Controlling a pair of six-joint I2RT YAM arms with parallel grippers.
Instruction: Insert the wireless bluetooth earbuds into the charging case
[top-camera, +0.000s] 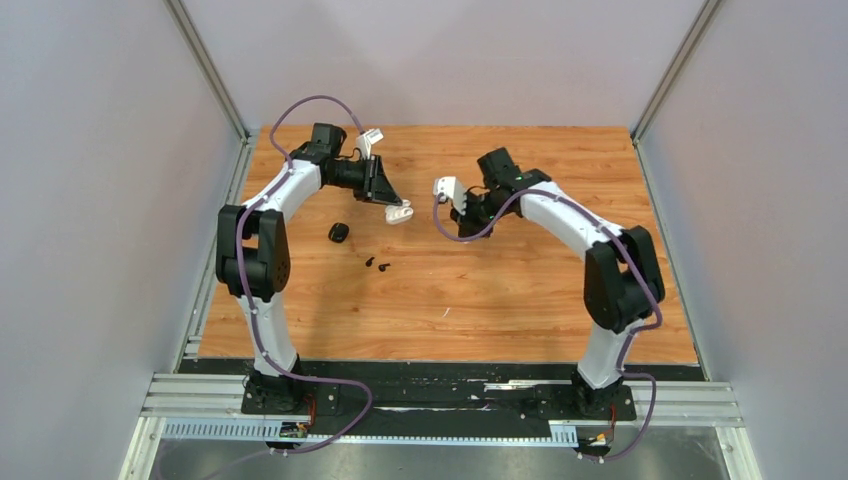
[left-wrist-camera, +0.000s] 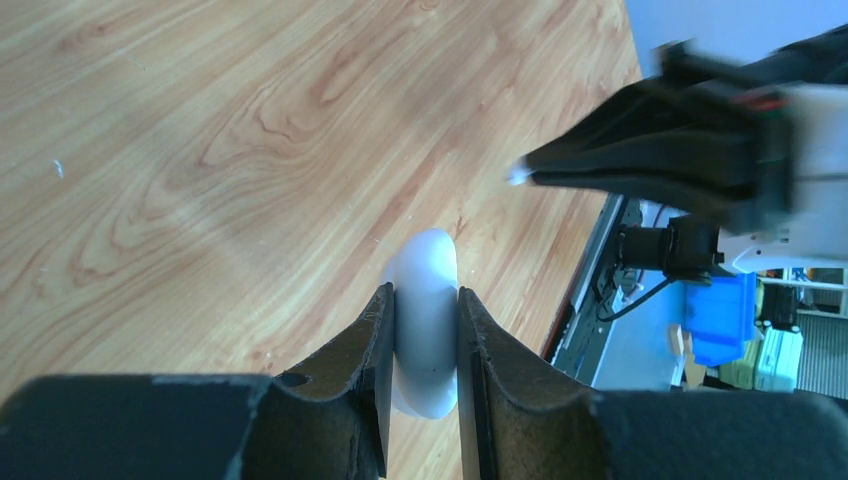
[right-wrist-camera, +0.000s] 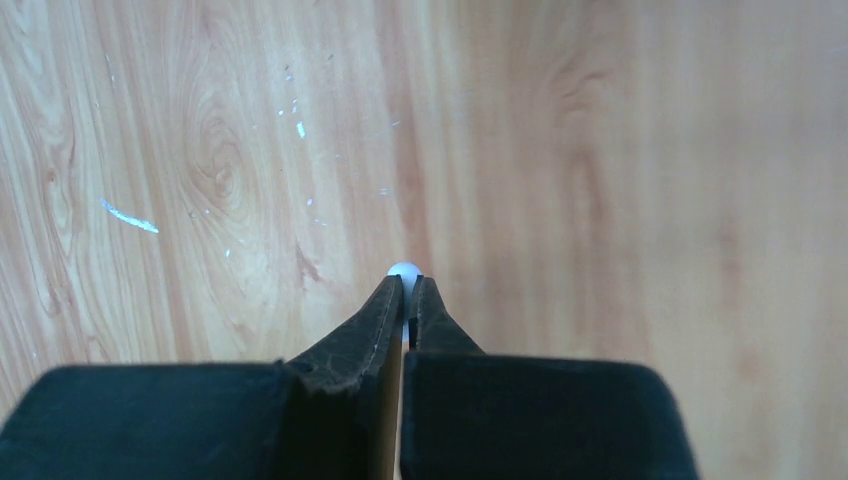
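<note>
My left gripper is shut on the white charging case (left-wrist-camera: 427, 335), whose rounded side shows between the fingers. From above, the case (top-camera: 399, 213) hangs near the table's middle; its slots are too small to make out. My right gripper is shut on a white earbud (right-wrist-camera: 404, 270). Only the rounded tip of the bud pokes out past the fingertips, and the rest is hidden. In the left wrist view the right gripper is blurred, up and right of the case and apart from it, with the earbud (left-wrist-camera: 518, 174) at its tip.
A black case (top-camera: 339, 232) lies left of the white one, and two small black earbuds (top-camera: 370, 262) lie below it on the wooden table (top-camera: 450, 330). White scuffs mark the wood. The front and far right of the table are clear.
</note>
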